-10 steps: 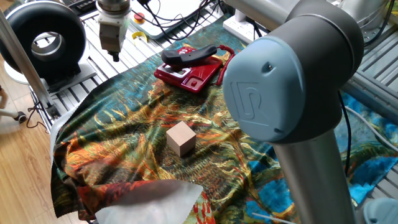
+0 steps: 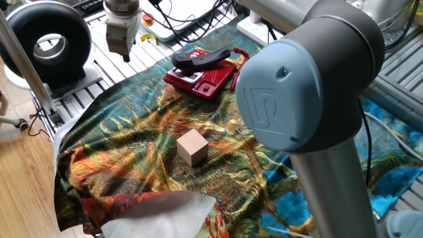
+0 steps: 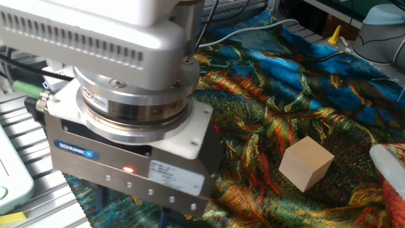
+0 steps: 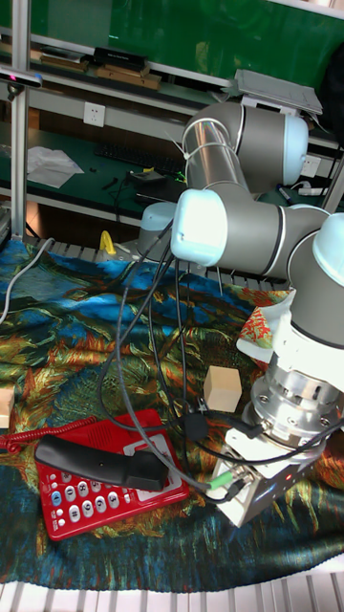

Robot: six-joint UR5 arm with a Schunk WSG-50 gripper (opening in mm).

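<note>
A plain wooden cube (image 2: 192, 147) rests on the patterned cloth (image 2: 132, 162), well apart from my gripper (image 3: 132, 208). Behind it sits a red telephone (image 2: 200, 76) with its black handset (image 2: 201, 59) lying across the top, somewhat askew. From exterior view 2, two dark fingers (image 3: 100, 196) show below the gripper's metal body, standing apart with nothing visible between them. Their lower ends are partly cut off there. Exterior view 3 shows the cube (image 4: 222, 388) beyond the gripper body, which hides the fingers.
Cables (image 4: 153, 347) hang from the arm over the phone in exterior view 3. A wooden piece (image 4: 5, 406) shows at that view's left edge. A black ring-shaped object (image 2: 49, 49) stands at the back left. Around the cube the cloth is clear but wrinkled.
In exterior view 1 the gripper has shifted very slightly up and to the right. The cube and telephone have stayed in place.
</note>
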